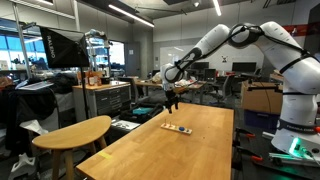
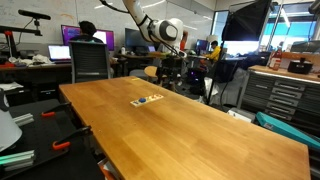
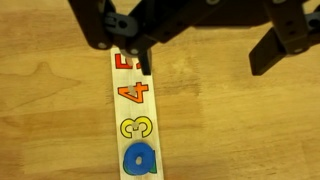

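Observation:
A narrow wooden number board point(image 3: 134, 108) lies flat on the table, showing a red 5, an orange 4 and a yellow 3 in a row in the wrist view. At its lower visible end sits a blue piece point(image 3: 139, 158), rounded with a small hole; whether it is seated in a slot I cannot tell. My gripper is open above the table, its fingers wide apart with bare wood between them. One finger overlaps the board near the 5. From the side, the board point(image 1: 177, 128) lies below my gripper point(image 1: 171, 104), with a clear gap of air.
Most of the wooden table point(image 2: 190, 135) around the board is bare. A round-topped stool point(image 1: 72, 133) stands beyond its left side. Behind the table are a black chair point(image 2: 91, 60), drawers and other furniture.

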